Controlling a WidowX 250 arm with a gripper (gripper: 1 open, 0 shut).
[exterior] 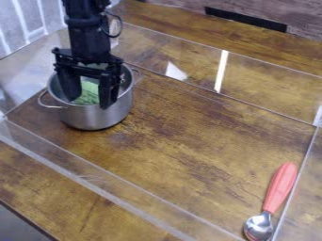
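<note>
A steel pot (94, 115) with side handles stands at the left of the wooden table. My black gripper (87, 83) is open over the pot's mouth, its fingers reaching down into or just above it. Green contents (86, 94) show inside the pot behind the fingers; whether the fingers touch them is hidden. An ice cream scoop (280, 188) with a red handle and metal head lies at the front right.
Clear transparent walls border the wooden work area (183, 160). The middle and right of the table are bare apart from the scoop.
</note>
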